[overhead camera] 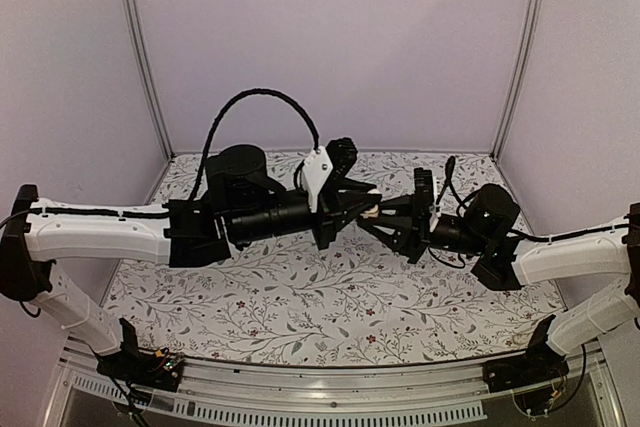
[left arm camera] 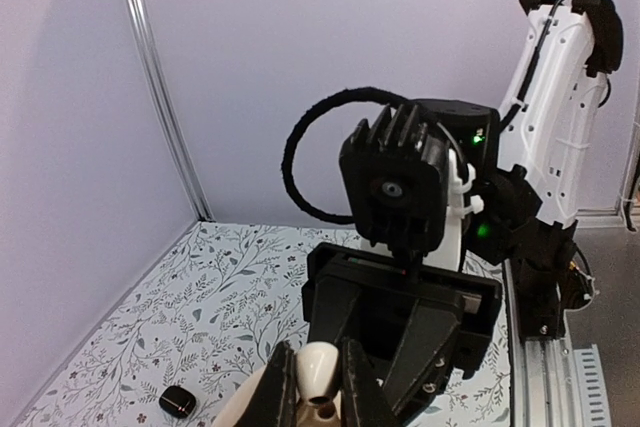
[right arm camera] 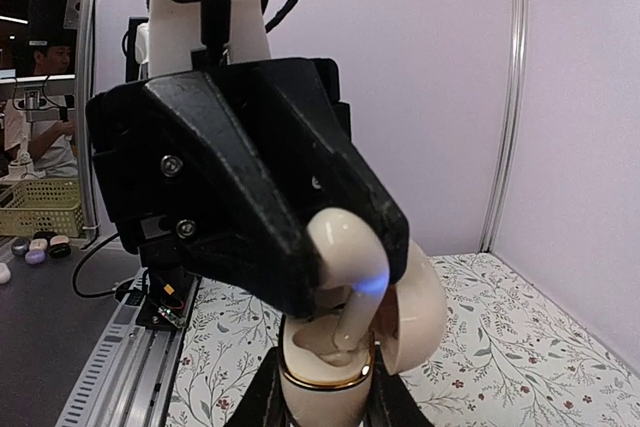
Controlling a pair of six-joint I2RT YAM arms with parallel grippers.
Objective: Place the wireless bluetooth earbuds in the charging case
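Observation:
An off-white earbud [left arm camera: 318, 367] is pinched in my left gripper, which is shut on it. In the right wrist view, the earbud [right arm camera: 350, 244] hangs stem down, a blue glow on its side. Its stem tip reaches the mouth of the cream charging case [right arm camera: 325, 402]; how deep it sits cannot be told. My right gripper is shut on the case body, below a gold rim. The lid [right arm camera: 418, 312] stands open behind. From above, both grippers meet over the mat, hiding most of the case [overhead camera: 371, 212].
A small black object [left arm camera: 178, 401] lies on the floral mat [overhead camera: 270, 317]. The rest of the mat looks clear. Side walls [overhead camera: 70, 77] enclose the work area. Outside it, a yellow-green basket [right arm camera: 40, 209] and small items stand on another table.

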